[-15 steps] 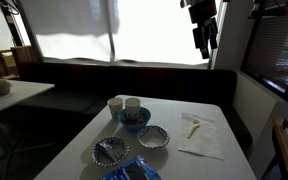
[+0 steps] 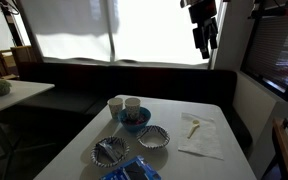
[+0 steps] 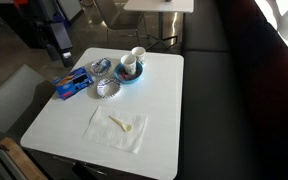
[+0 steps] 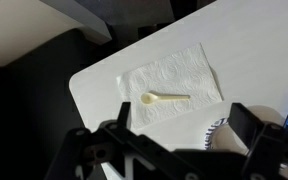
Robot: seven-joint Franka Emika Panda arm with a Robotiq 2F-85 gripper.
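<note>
My gripper stands open in the wrist view, its two dark fingers wide apart and nothing between them. A cream-coloured spoon point(image 4: 164, 97) lies flat on a white paper towel point(image 4: 194, 68), seen beyond the fingers. In the first exterior view the gripper point(image 2: 205, 50) hangs high above the table's far right side, well clear of the spoon point(image 2: 194, 129). The second exterior view has the spoon point(image 3: 121, 123) on the towel point(image 3: 102, 134) near the table's front.
A blue bowl point(image 3: 127, 76) stands beside two white cups point(image 2: 132, 104). Two striped paper bowls point(image 2: 154, 138) and a blue packet point(image 3: 73, 83) are close by; one bowl point(image 2: 109, 151) has something in it. Right of the towel the white table point(image 3: 162, 110) is bare.
</note>
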